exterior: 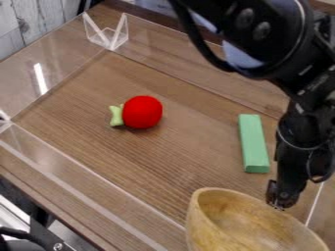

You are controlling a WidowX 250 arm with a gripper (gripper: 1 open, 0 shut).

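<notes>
My black gripper [284,194] is low at the right, just above the back rim of a large beige bowl [222,221] at the bottom right; whether its fingers are open cannot be told. A green block [254,142] lies on the wooden table just left of the gripper. A red ball-like object [143,112] with a small light green piece [117,117] lies at the centre left.
The black arm spans the upper right. Wooden table [105,167], with the red object on it, fills the middle and left. A clear plastic holder [108,31] sits at the top left.
</notes>
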